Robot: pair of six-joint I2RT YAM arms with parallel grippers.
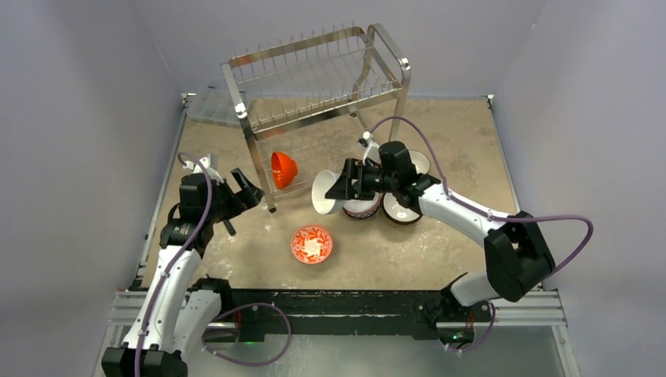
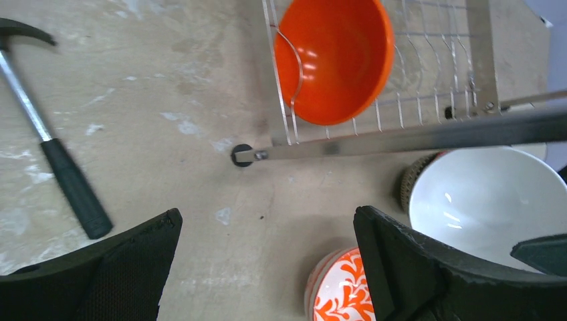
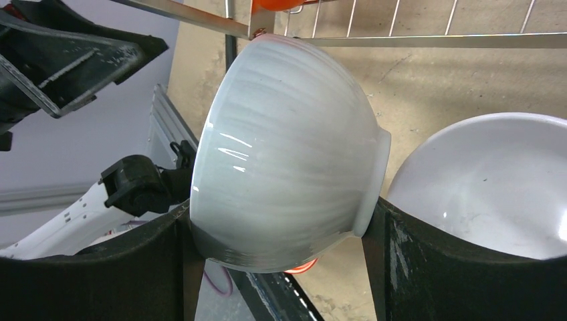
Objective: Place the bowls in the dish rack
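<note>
The dish rack (image 1: 302, 118) is a two-tier metal frame at the back of the table. An orange bowl (image 1: 283, 170) stands tilted on its lower tier, toward the left end. My right gripper has a white bowl (image 3: 287, 147) between its fingers, held on its side in front of the rack, its opening facing left in the top view. An orange-and-white patterned bowl (image 1: 312, 244) rests on the table in front. Left of the rack, my left gripper (image 1: 250, 191) is open and empty, its two fingers wide apart in the left wrist view.
More bowls stand under and beside the right gripper: a dark-rimmed bowl (image 1: 402, 209) and a pale one (image 1: 420, 162) behind it. A hammer (image 2: 70, 180) lies left of the rack, near the left gripper. The table's front right is clear.
</note>
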